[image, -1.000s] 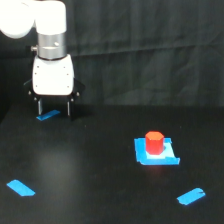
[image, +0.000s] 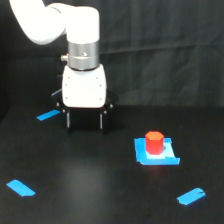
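A small red block (image: 154, 142) with angled sides rests on a white square bordered in blue (image: 171, 158), right of the middle of the table. My gripper (image: 85, 122) hangs at the upper left, well to the left of the red block and apart from it. Its two dark fingers point down and stand wide apart, so it is open. Nothing shows between them.
Strips of blue tape lie on the black table: one at the front left (image: 20, 188), one at the front right (image: 191, 196) and one at the back left (image: 48, 115). Bare table lies between my gripper and the red block. A dark curtain (image: 160, 50) hangs behind.
My arm and gripper have moved to the right and a little lower in the view, away from the back left tape. The red block and its square have not moved.
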